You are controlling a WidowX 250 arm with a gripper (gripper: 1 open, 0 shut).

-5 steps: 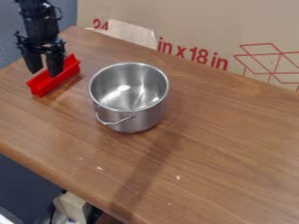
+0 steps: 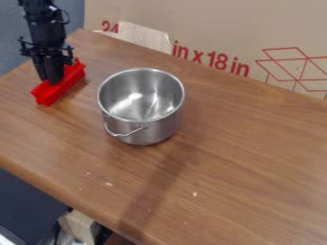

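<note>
My black gripper [image 2: 54, 69] reaches down from the top left onto a long red block [image 2: 52, 90] lying on the wooden table at the left. Its fingertips are at the block's upper part, partly hidden, so I cannot tell whether they hold it. A steel pot [image 2: 141, 103] with a wire handle stands to the right of the block, apart from it.
The wooden table [image 2: 243, 172] is bare on the right and at the front. A cardboard panel [image 2: 243, 33] with red print stands along the back, with a white piece [image 2: 134, 33] before it. The table's left edge drops to a dark floor.
The gripper has moved slightly lower and to the right onto the red block. The pot has not moved.
</note>
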